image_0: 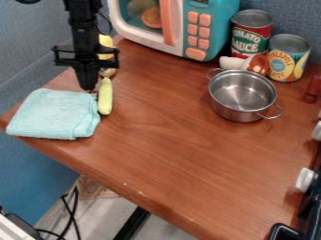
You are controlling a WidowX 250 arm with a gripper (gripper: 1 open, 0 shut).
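Note:
My black gripper points down at the back left of the table, just behind a folded light blue towel and beside a pale yellow elongated object, perhaps a toy corn or banana. Something small behind the gripper is partly hidden by it, as is another yellow item. Whether the fingers are open or shut is unclear.
A toy microwave stands at the back, with two cans, small toys and a steel pot to the right. The table's middle and front are clear.

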